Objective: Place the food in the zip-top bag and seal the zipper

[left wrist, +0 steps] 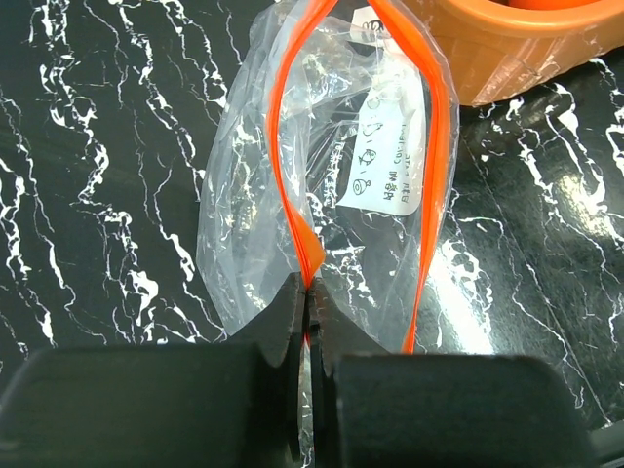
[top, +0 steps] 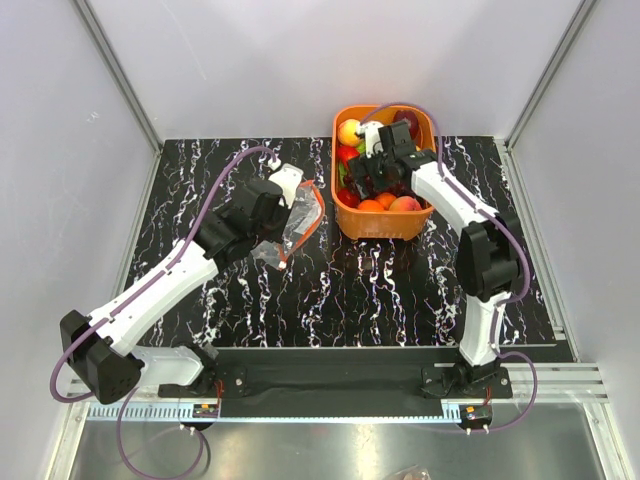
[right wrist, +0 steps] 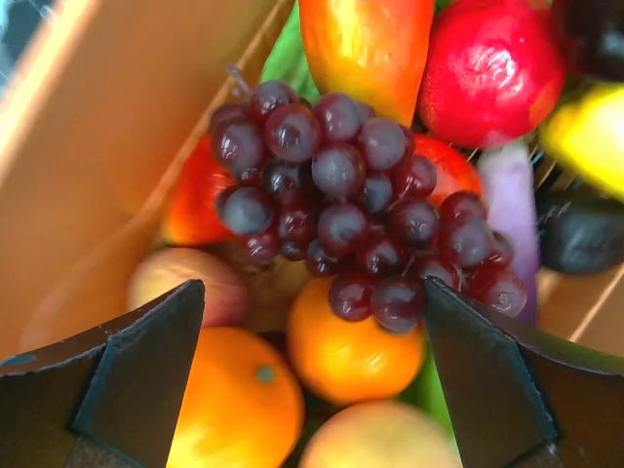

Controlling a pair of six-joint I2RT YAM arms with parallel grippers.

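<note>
The clear zip top bag [left wrist: 244, 214] with orange zipper edges lies on the black marble table, its zipper parted in the left wrist view. My left gripper is shut at the near part of one orange edge. My right gripper is open inside the orange bin [top: 385, 225], over a bunch of dark red grapes [right wrist: 341, 219] resting on other food: oranges [right wrist: 353, 346], a red apple [right wrist: 487, 68], peppers [right wrist: 366, 49] and a purple eggplant [right wrist: 509, 214].
The bin stands at the back, right of the bag. Bare marble [top: 360, 300] lies in front of both. Walls border the back and sides.
</note>
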